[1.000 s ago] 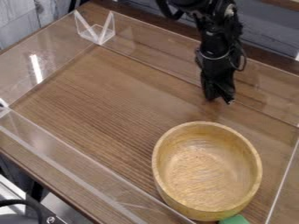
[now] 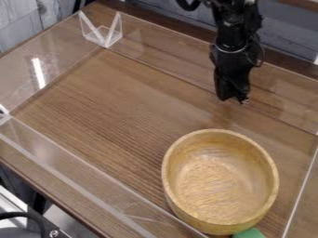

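The black robot arm reaches down from the top of the camera view, its gripper point(image 2: 231, 91) low over the back right of the wooden table. The fingers look close together, with nothing visible between them; the tips are dark and small, so their detail is hard to make out. A round pale yellow bowl point(image 2: 218, 182) stands at the front right, apart from the gripper.
A clear V-shaped corner piece sits at the back left. A green item point(image 2: 248, 232) shows beside the bowl at the bottom edge. Clear panels border the table. The middle and left of the table are clear.
The gripper has risen slightly from its lower position near the tabletop.
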